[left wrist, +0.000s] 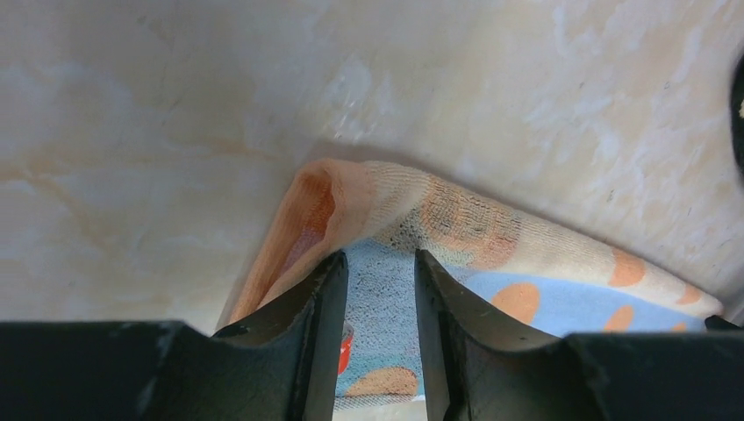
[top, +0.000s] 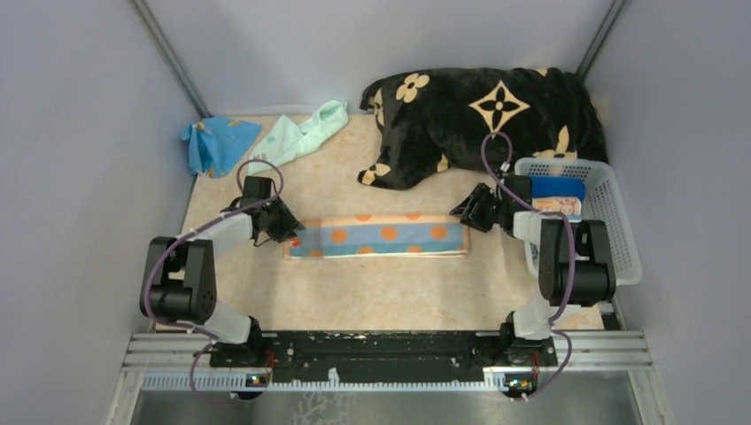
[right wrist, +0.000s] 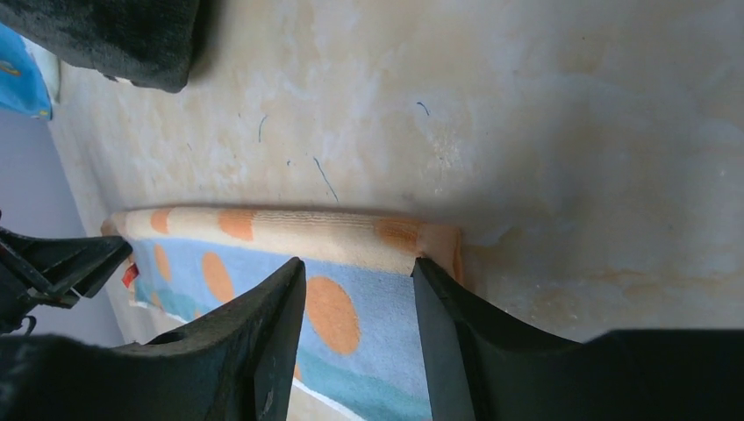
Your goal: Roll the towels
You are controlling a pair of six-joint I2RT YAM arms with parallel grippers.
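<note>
A blue towel with orange dots and a peach border lies folded into a long strip across the middle of the table. At its left end, my left gripper has its fingers apart over the far corner, where the peach edge stands up in a small fold against one finger. The fingers are partly open and nothing is clamped in them. Over the towel's right end, my right gripper is open, one finger at the end edge and the other above the blue cloth.
A black pillow lies at the back right. The white basket on the right holds rolled towels. Mint and blue cloths lie at the back left. Bare table runs along the front.
</note>
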